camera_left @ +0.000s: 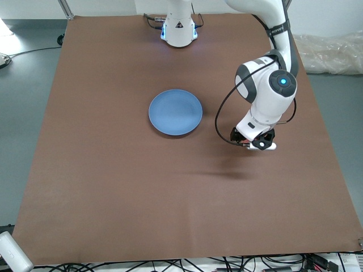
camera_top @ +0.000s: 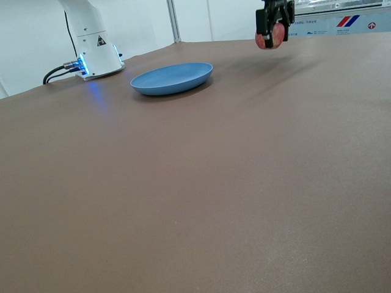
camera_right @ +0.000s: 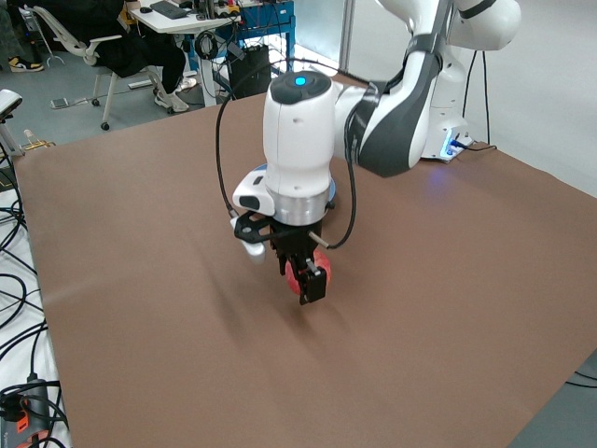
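Observation:
My gripper [camera_top: 273,33] is shut on a red apple [camera_top: 264,38], which hangs in the air above the brown table in the top view; in the right view the gripper [camera_right: 303,280] also shows the apple [camera_right: 322,266] between its black fingers. In the left view the gripper [camera_left: 252,141] is mostly hidden by the arm's wrist. The blue plate [camera_left: 175,112] lies flat and empty beside it, toward the arm's base; in the right view it is mostly hidden behind the arm.
The brown table [camera_left: 142,181] is otherwise clear. The white arm base [camera_left: 178,28] with its cables stands at the back. Bundles of cables and devices line one edge, outside the tabletop.

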